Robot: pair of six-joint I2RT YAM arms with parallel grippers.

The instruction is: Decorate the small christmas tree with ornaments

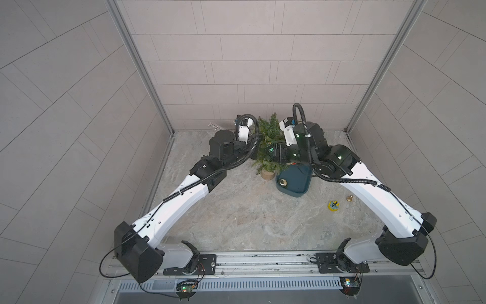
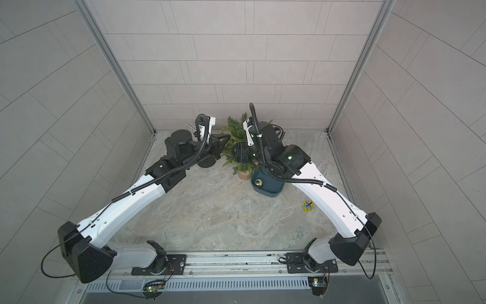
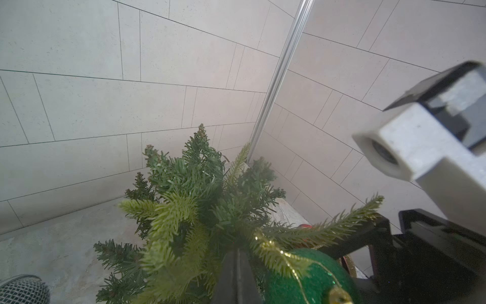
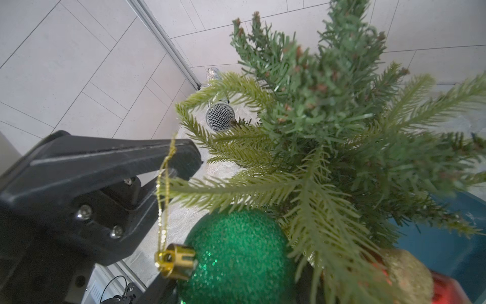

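Note:
The small Christmas tree stands at the back centre in a light pot. A glittery green ball with a gold cap sits between the fingers of my right gripper, on the tree's near side. Its cap points sideways, toward my left gripper. The gold string loop rises past a branch tip; whether it goes around that branch is unclear. My left gripper is shut beside the branches and close to the string. No ornament shows between its fingers; a hold on the string cannot be made out.
A blue tray with a gold ornament stands front right of the tree. Red and gold ornaments show low behind the branches. A yellow ornament and small gold piece lie right. A microphone stands behind left.

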